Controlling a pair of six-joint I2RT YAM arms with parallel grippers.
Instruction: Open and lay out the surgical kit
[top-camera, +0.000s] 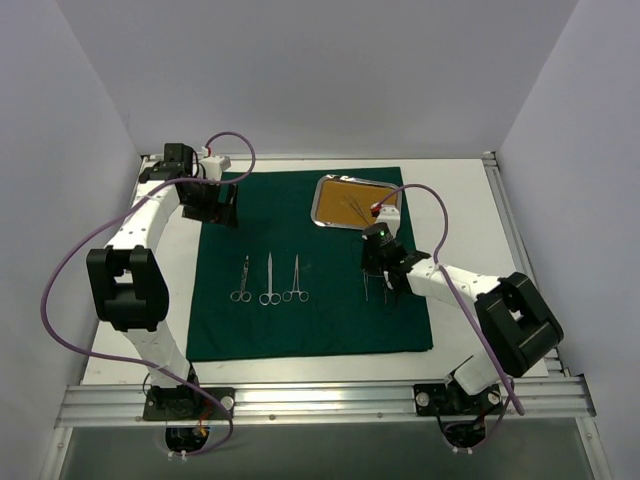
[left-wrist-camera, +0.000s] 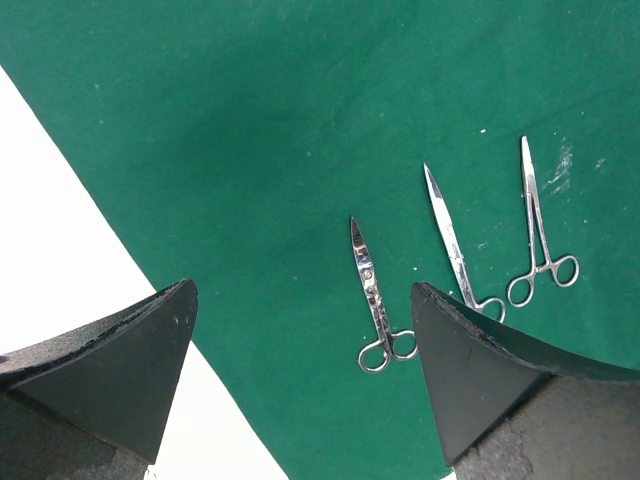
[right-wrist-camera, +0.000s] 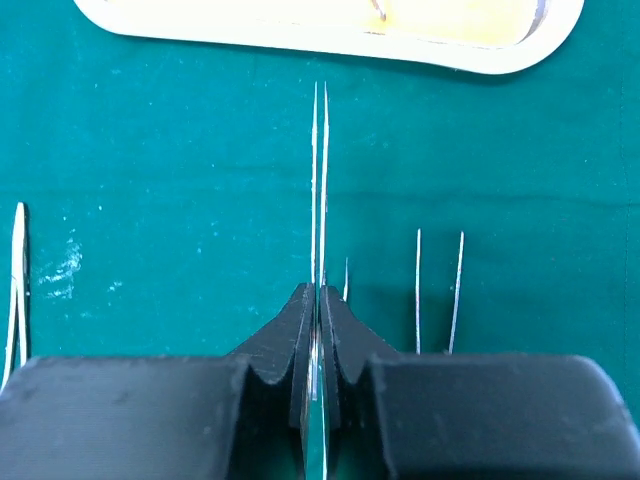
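The kit tray (top-camera: 328, 182) is at the back of the green cloth (top-camera: 300, 330). Scissors (top-camera: 242, 294), a second pair (top-camera: 270, 298) and a hemostat (top-camera: 295, 294) lie in a row left of centre. Two tweezers (right-wrist-camera: 418, 290) (right-wrist-camera: 455, 290) lie at the right. My right gripper is shut over the cloth, just front of the tray, with long slim metal tweezers (right-wrist-camera: 314, 180) at its fingertips, pointing toward the tray. My left gripper stands open above the cloth's back left, empty.
Some slim instruments remain in the tray. The cloth's front strip and its back left are clear; white table (top-camera: 470, 210) borders the cloth.
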